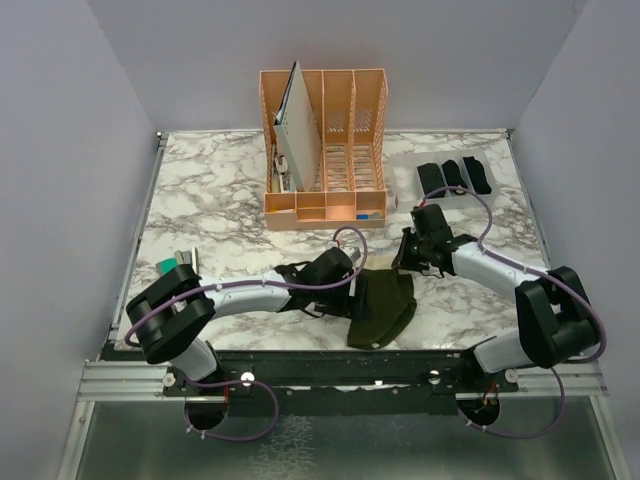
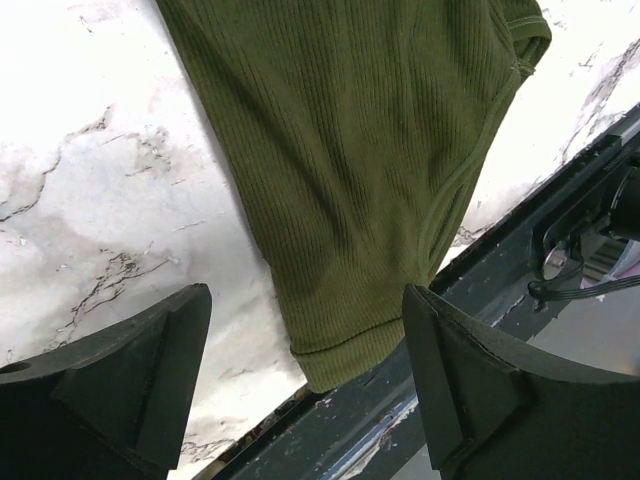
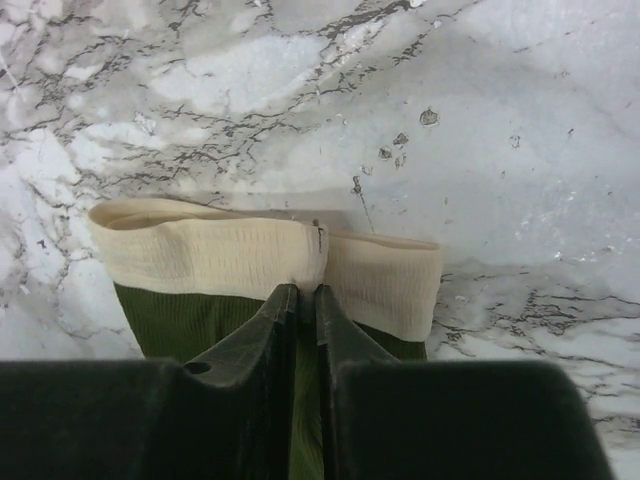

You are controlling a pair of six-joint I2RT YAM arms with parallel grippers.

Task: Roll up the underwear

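Observation:
Green underwear with a cream waistband lies near the table's front edge, waistband to the back. In the right wrist view my right gripper is shut on the cream waistband, pinching a fold of it right of its middle. My left gripper stands open above the leg end of the underwear. Its two fingers are spread wide either side of the lower hem, with nothing held. From above, the left arm covers part of the garment's left side.
An orange compartment box with a white board stands at the back. Right of it, a clear tray holds several dark rolled items. A green object lies at the left. The front rail runs close to the garment.

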